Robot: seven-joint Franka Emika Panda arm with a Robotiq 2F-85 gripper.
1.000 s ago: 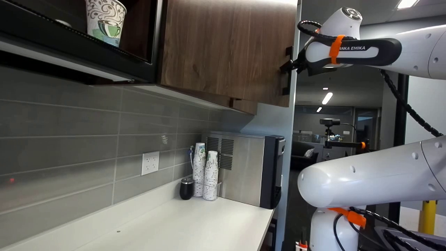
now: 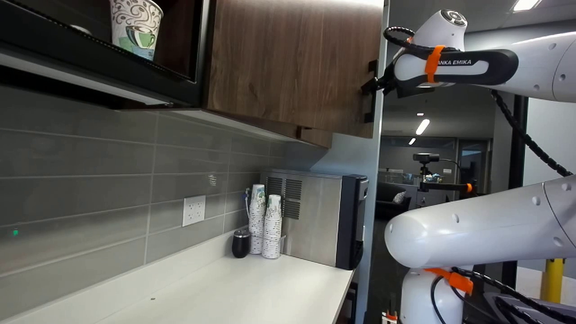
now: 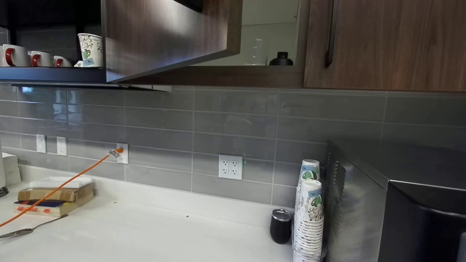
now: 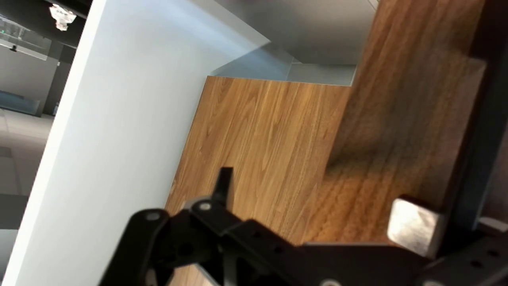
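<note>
In exterior view 1 my gripper (image 2: 373,86) is up at the black vertical handle (image 2: 370,113) on the free edge of a brown wooden cabinet door (image 2: 291,59). That door (image 3: 170,37) stands swung outward in exterior view 2, baring part of the cabinet's inside. The wrist view shows the gripper with its fingers apart. One black finger (image 4: 222,188) stands clear of the handle on the left; the silvery block beside the handle (image 4: 481,143) appears to be the other fingertip. Exact contact with the handle is hard to make out.
A black bottle (image 3: 281,59) stands inside the cabinet. Below, stacked paper cups (image 2: 272,232), a black tumbler (image 2: 240,244) and a steel machine (image 2: 316,216) occupy the counter's far end. A light side panel (image 4: 128,119) lies close to the gripper. Most of the counter is bare.
</note>
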